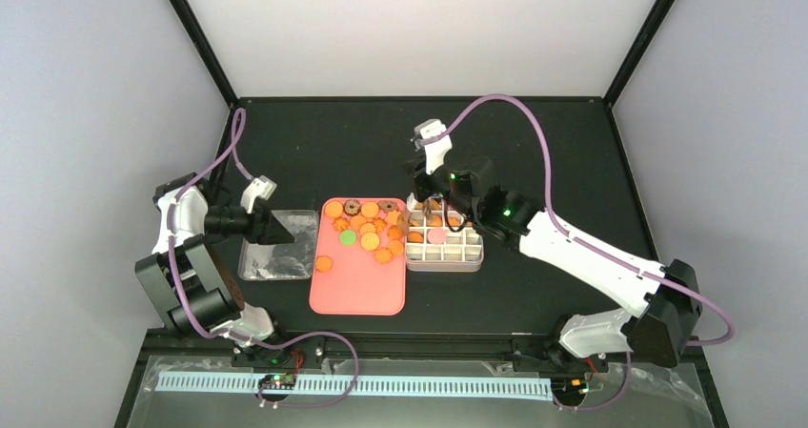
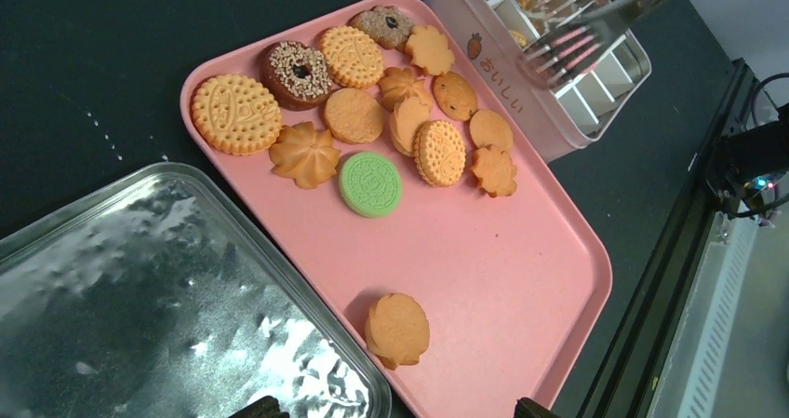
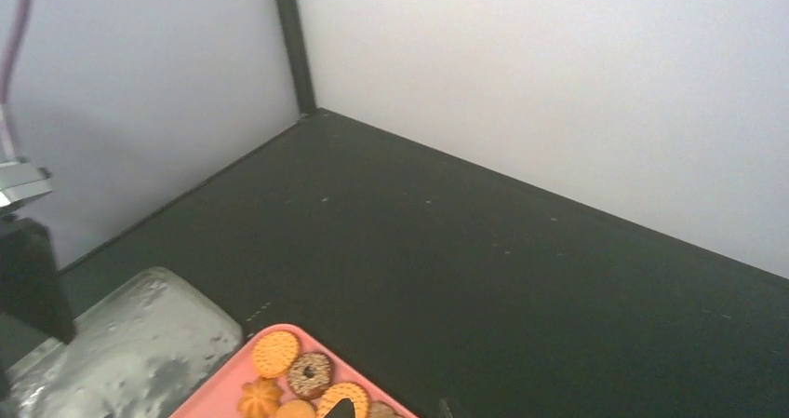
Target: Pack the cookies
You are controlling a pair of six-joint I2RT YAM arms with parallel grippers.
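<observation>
Assorted cookies sit on a pink tray (image 1: 357,295): several orange-brown ones, a chocolate ring (image 2: 296,74) and a green round cookie (image 2: 370,184), mostly crowded at the far end. One light brown cookie (image 2: 397,330) lies apart near the tray's left side. The white divided box (image 1: 445,266) to the right holds several cookies, including a pink one (image 1: 436,235). My left gripper is over the left side, its fingertips parted and empty. Over the box's edge hovers a pair of metal tongs, blurred, slotted ends parted, with no cookie visible between them.
An empty silver tray (image 1: 276,264) lies left of the pink tray, under the left gripper. Dark table (image 1: 324,152) behind the trays is free. The right arm reaches over the box and hides part of it.
</observation>
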